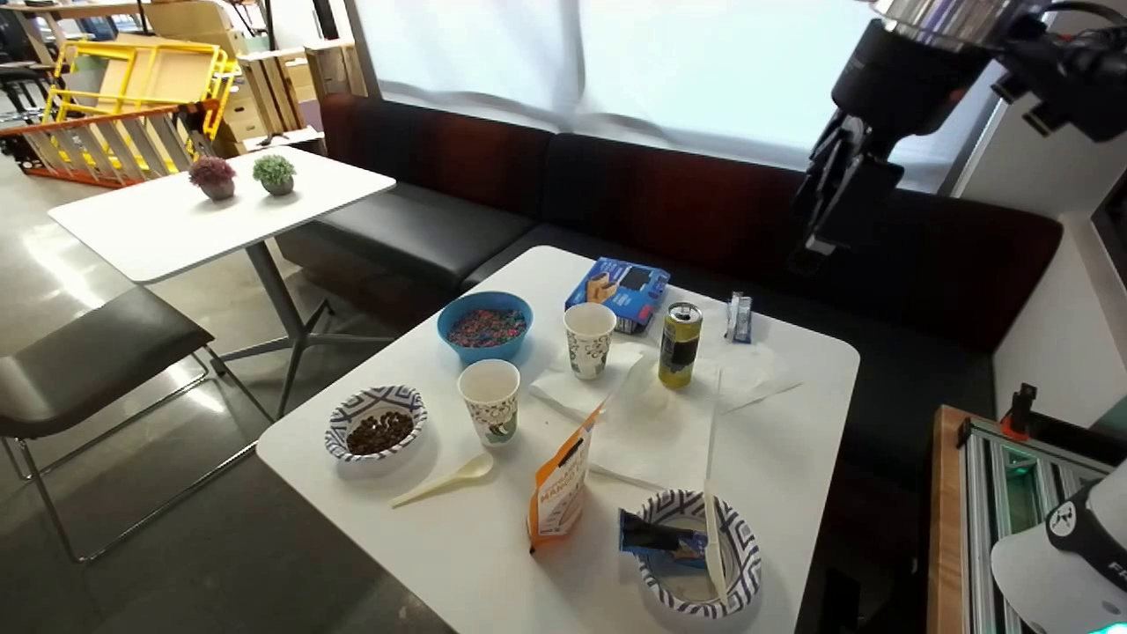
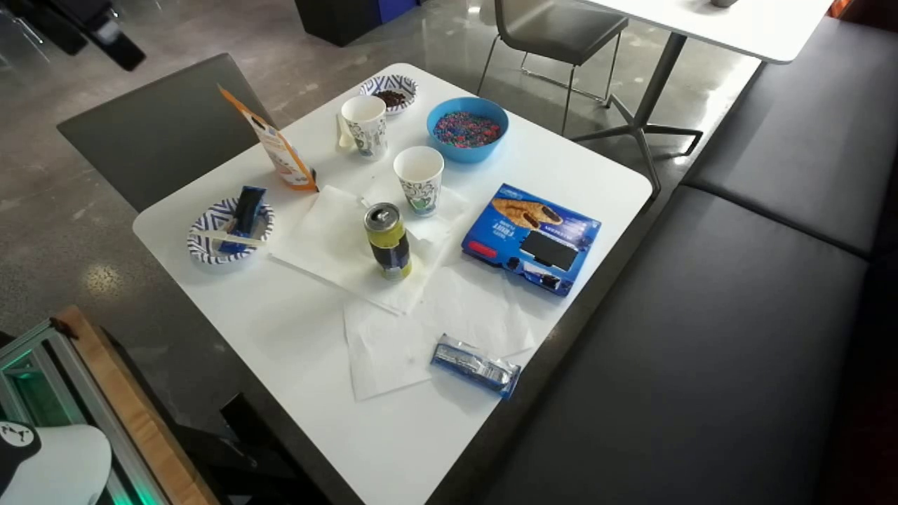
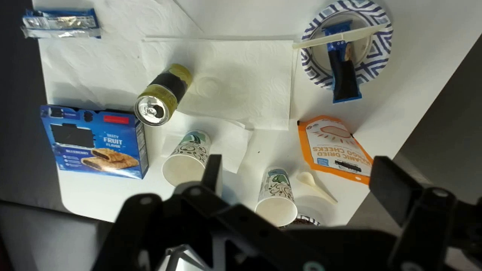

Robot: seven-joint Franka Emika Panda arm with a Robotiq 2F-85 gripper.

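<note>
High over the table, my gripper is open, its fingers wide apart and nothing between them. In exterior view 1 the gripper (image 1: 819,245) hangs at the upper right, clear of everything. Below stand two patterned paper cups, the nearer cup (image 1: 491,402) and the cup by the napkins (image 1: 588,340). A yellow-and-black can (image 2: 387,241) stands on the white napkins (image 2: 324,240). An orange-edged mango pouch (image 3: 336,146) stands upright. One patterned bowl (image 3: 382,52) holds a blue-wrapped bar (image 3: 345,74) and a pale utensil (image 3: 354,36).
A blue pastry box (image 2: 534,238) and a wrapped bar (image 2: 476,365) lie along the bench side. The blue bowl (image 2: 485,150) holds colourful bits; another patterned bowl (image 1: 335,431) holds dark pieces. A pale spoon (image 1: 449,481) lies near it. The table's front corner (image 2: 379,459) is bare.
</note>
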